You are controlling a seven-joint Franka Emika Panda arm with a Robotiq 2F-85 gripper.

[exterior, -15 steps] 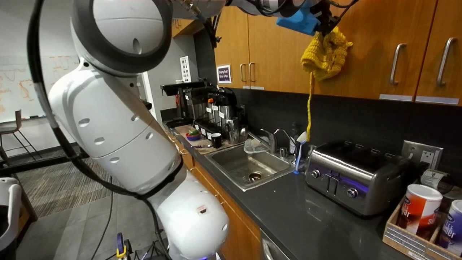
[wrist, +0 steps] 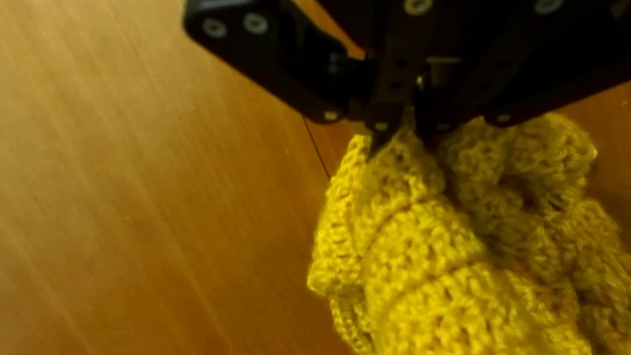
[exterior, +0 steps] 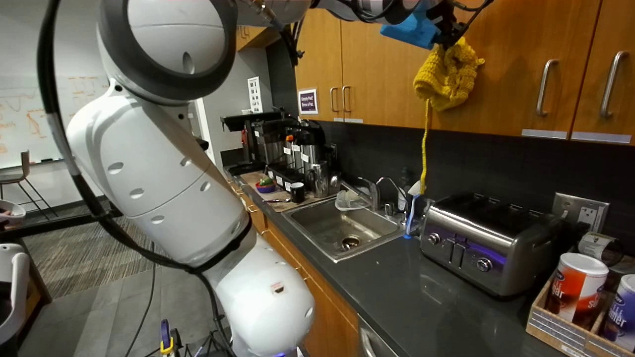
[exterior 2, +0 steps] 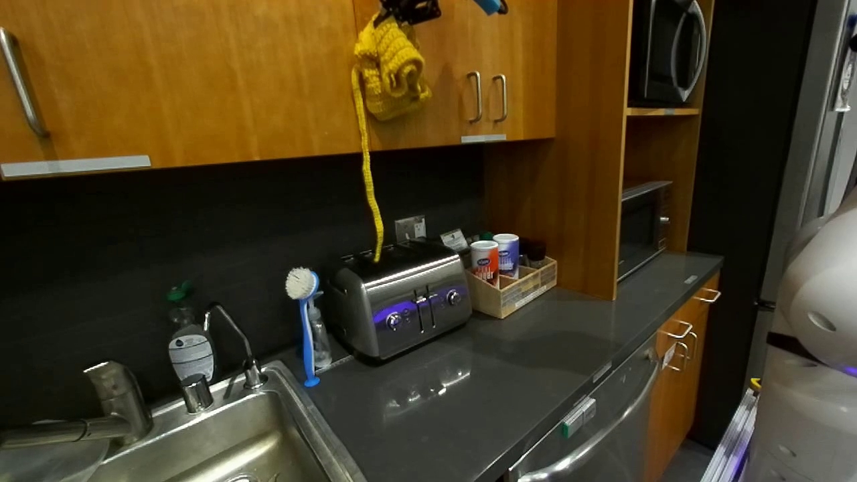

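A bunched yellow knitted piece [exterior: 447,77] hangs in front of the upper cabinets, well above the counter. My gripper is shut on its top edge, with the knit pinched between the dark fingertips in the wrist view. Below the bundle a long thin yellow strand [exterior 2: 366,173] dangles down; in exterior view 2 its end overlaps the top of the toaster [exterior 2: 406,301]. Whether it touches the toaster cannot be told. At the top of exterior view 2 the gripper is partly cut off.
Cabinet doors [exterior: 381,65] stand close behind the bundle, with metal handles [exterior: 546,88] to its right. Below are a sink [exterior: 345,226], a blue scrub brush [exterior 2: 307,329] and a wooden box [exterior 2: 518,293] of canisters. Bare counter [exterior 2: 450,393] lies before the toaster.
The hanging strand has swung very slightly. The arm, gripper and yellow bundle look the same as a second ago.
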